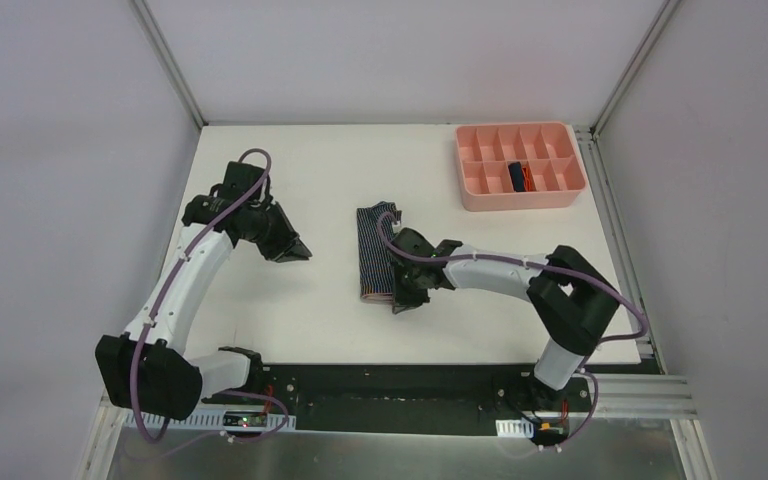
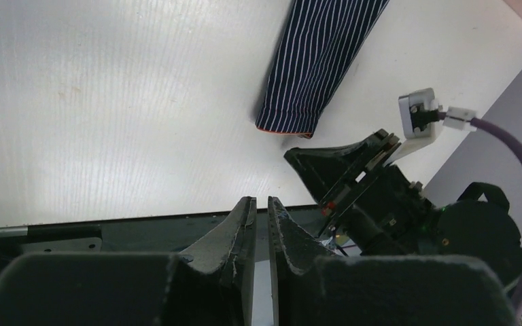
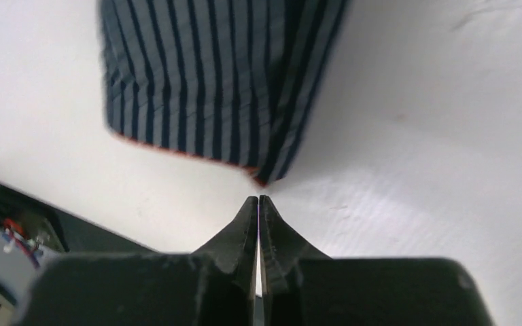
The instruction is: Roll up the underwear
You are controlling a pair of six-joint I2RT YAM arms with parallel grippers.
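Observation:
The underwear, dark with thin pale stripes and an orange edge, is a folded narrow strip [image 1: 372, 250] on the white table, lying almost straight up and down in the top view. My left gripper [image 1: 303, 256] stands off to its left, apart from the cloth. A narrow gap shows between its fingertips with no cloth inside. By the strip's lower right corner is my right gripper, shut, with nothing showing between its fingers. In the top view the right arm hides part of the strip's right side.
A pink divided box [image 1: 520, 200] stands at the back right, one of its compartments holding dark and orange cloth [image 1: 520, 177]. Free white table [image 1: 290, 165] lies left of and behind the strip.

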